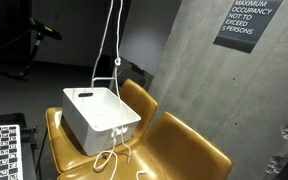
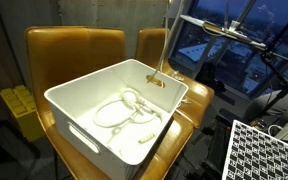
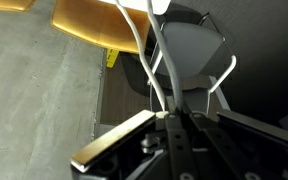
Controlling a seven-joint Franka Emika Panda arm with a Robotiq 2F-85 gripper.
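A white rope (image 1: 118, 62) hangs in two strands from the top edge of exterior view 1, with a knot partway down. Part of it drapes over the front of a white bin (image 1: 82, 125), and loose ends lie on the seat before it. In exterior view 2, coils of the rope (image 2: 114, 112) rest inside the bin (image 2: 89, 140). My gripper is high up, seen only in the wrist view, shut on the rope (image 3: 163, 50), whose strands run down from between its fingers. Exactly how the fingers grip it is partly dark.
The bin stands on tan leather chairs (image 1: 189, 150) set side by side against a concrete wall (image 1: 199, 90). A dark stand with a black-and-white patterned board (image 1: 2, 152) is at the left. A grey chair (image 3: 194, 50) shows in the wrist view.
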